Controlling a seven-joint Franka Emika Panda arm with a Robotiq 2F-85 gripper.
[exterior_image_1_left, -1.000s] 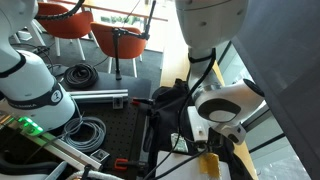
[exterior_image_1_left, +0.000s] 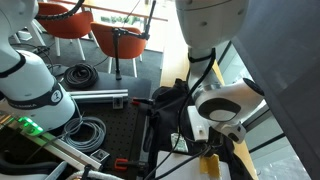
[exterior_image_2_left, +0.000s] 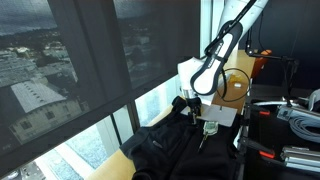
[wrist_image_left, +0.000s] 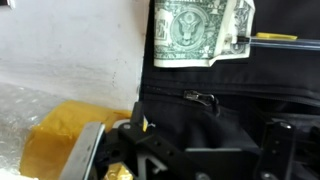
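My gripper shows at the bottom of the wrist view, its dark fingers (wrist_image_left: 86, 148) wide apart. Black fabric with a zipper pull (wrist_image_left: 203, 98) lies in front of the gap, and nothing is visibly held. Ahead, a banknote (wrist_image_left: 187, 32) rests on the black bag (wrist_image_left: 170, 85). A slim pen-like item with a yellow part (wrist_image_left: 285, 43) reaches over the note's right side. From outside, the white hand (exterior_image_1_left: 222, 105) hangs low over the dark cloth, close to the note (exterior_image_2_left: 210, 128); its fingertips are hard to make out there.
Left of the bag is a pale surface (wrist_image_left: 75, 45). An orange-yellow piece (wrist_image_left: 55, 138) and clear bubble wrap (wrist_image_left: 18, 125) sit at the lower left, near one finger. Coiled cables (exterior_image_1_left: 85, 132) lie near the robot base. A window blind (exterior_image_2_left: 90, 60) stands behind the table.
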